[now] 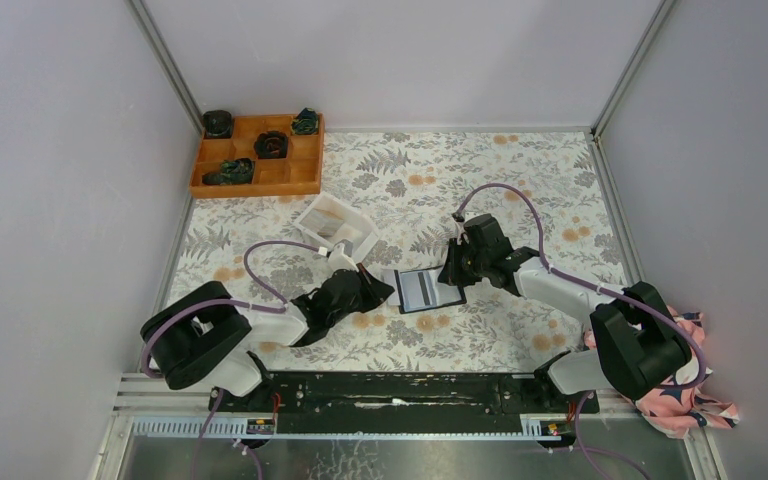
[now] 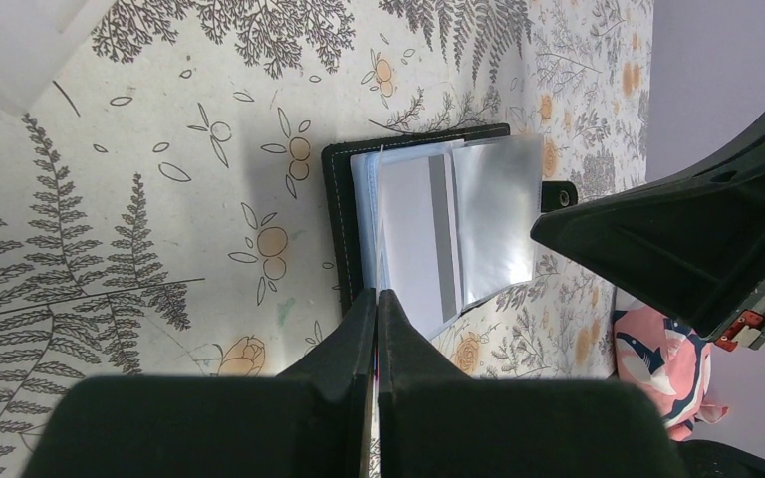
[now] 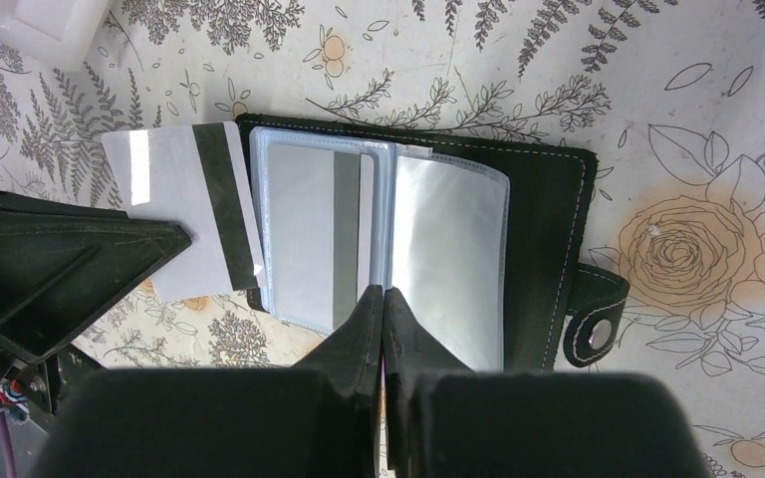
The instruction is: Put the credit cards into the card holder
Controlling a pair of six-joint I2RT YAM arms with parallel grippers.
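Observation:
My left gripper is shut on a white card (image 3: 184, 199) with a black stripe. The card looks edge-on in the left wrist view and stands beside the holder's left edge in the right wrist view. Flat on the table, the black card holder (image 1: 431, 307) lies open with clear sleeves. A white striped card (image 3: 304, 229) sits in its left sleeve. Over the holder, my right gripper is shut and empty, close to a raised clear sleeve (image 2: 498, 214).
A white tray (image 1: 363, 243) stands behind the left gripper. Farther back at the left is an orange compartment box (image 1: 285, 188) with dark items. A pink patterned cloth (image 1: 695, 408) lies at the front right. The table's back right is clear.

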